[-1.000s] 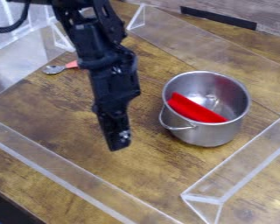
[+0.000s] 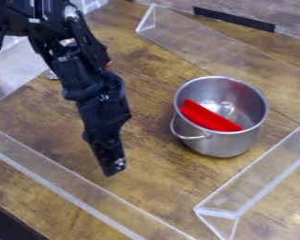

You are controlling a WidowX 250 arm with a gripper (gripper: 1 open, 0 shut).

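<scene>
My black gripper (image 2: 115,165) hangs low over the wooden table (image 2: 140,202), left of a steel pot (image 2: 216,139); it looks shut, with nothing visible between its fingers. A long red object (image 2: 208,116) lies inside the pot. A small metal item, mostly hidden, shows behind my arm at the upper left.
Clear plastic barriers (image 2: 253,183) edge the work area at the lower right, along the left and at the top. The middle front of the table is bare.
My arm has moved left and a little lower, away from the pot, and now covers most of the spoon-like item at the upper left. The pot has not moved.
</scene>
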